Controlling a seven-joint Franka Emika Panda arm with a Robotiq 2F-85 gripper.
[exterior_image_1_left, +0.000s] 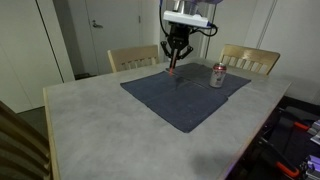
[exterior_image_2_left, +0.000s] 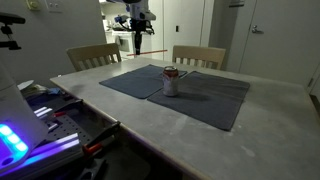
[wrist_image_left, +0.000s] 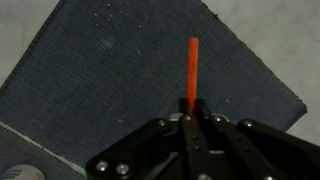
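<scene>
My gripper is shut on a thin orange-red stick (wrist_image_left: 193, 70), which points away from the fingers in the wrist view. In the first exterior view, the gripper (exterior_image_1_left: 172, 66) hangs over the far part of the dark mats, the stick showing only as a small reddish spot. From the other side, the stick (exterior_image_2_left: 150, 53) appears as a thin line beside the gripper (exterior_image_2_left: 138, 50), clear of the mats. Its full length is hard to judge.
A can-like container (exterior_image_1_left: 218, 75) with red on it stands on the dark mat (exterior_image_1_left: 180, 100); in the second exterior view the container (exterior_image_2_left: 171, 82) is nearer the camera. Wooden chairs (exterior_image_2_left: 200, 58) border the table. Bare tabletop (exterior_image_1_left: 100, 125) lies free to the left.
</scene>
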